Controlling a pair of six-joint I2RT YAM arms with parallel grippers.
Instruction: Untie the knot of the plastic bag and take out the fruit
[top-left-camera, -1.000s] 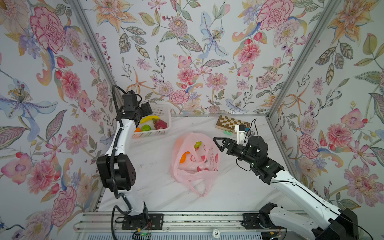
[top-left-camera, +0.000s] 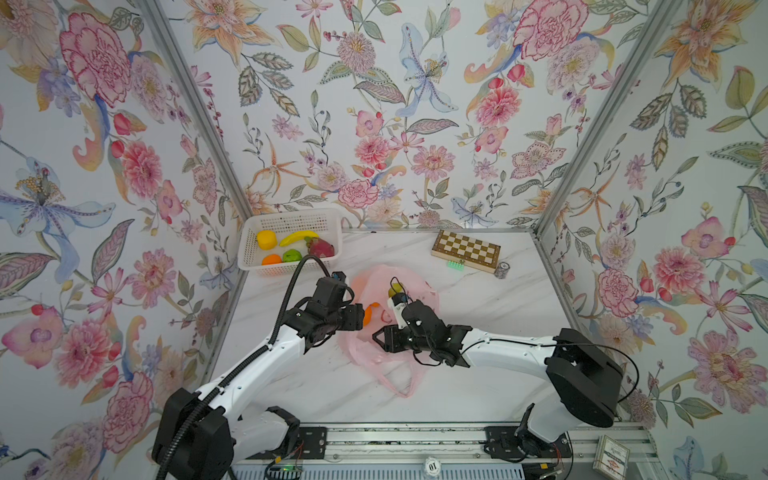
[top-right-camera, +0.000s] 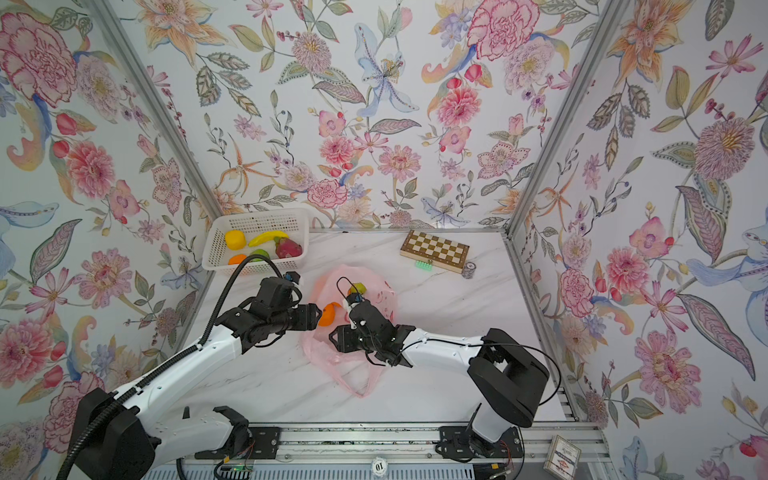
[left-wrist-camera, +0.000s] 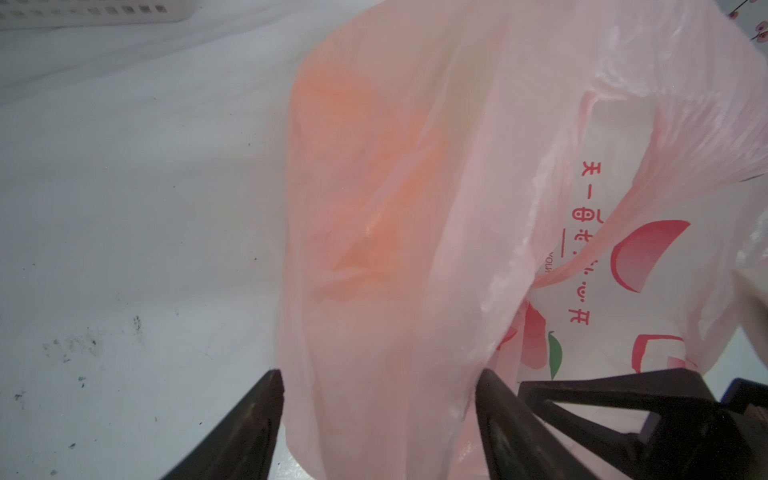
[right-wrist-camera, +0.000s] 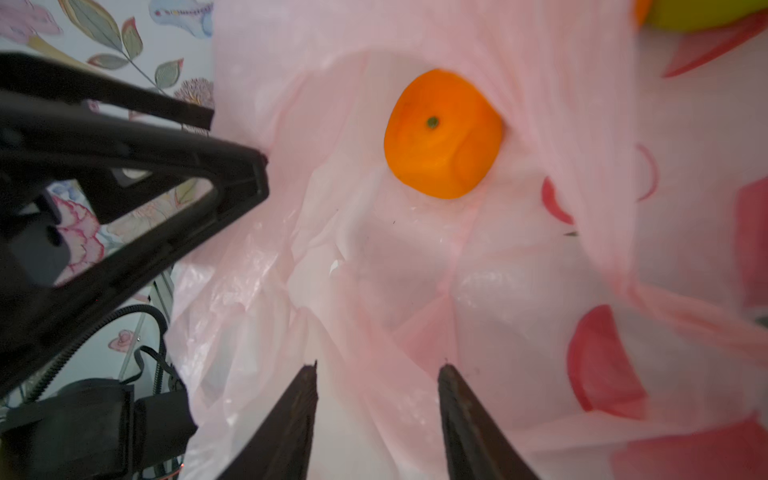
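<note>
The pink plastic bag (top-left-camera: 372, 369) lies loosened on the table with its mouth spread wide. Inside it are an orange fruit (right-wrist-camera: 444, 132) and a yellow-green fruit (top-right-camera: 359, 287). Through the bag wall (left-wrist-camera: 448, 264), the left wrist view shows a blurred orange shape. My left gripper is open at the bag's left side, pink film passing below and between its fingers; contact cannot be told. Over the bag's near part, my right gripper is part open, with no fruit between its fingers. In the top views the two grippers face each other.
A white basket (top-left-camera: 249, 253) at the back left holds several fruits, including a banana (top-left-camera: 298, 237). At the back right lie a chessboard (top-left-camera: 466, 250) and a small metal item (top-left-camera: 502, 270). The front right side of the table is clear.
My left gripper has come from above the basket forward and down to the bag's left side. My right gripper has moved left and forward over the bag. The bag's position looks much the same.
</note>
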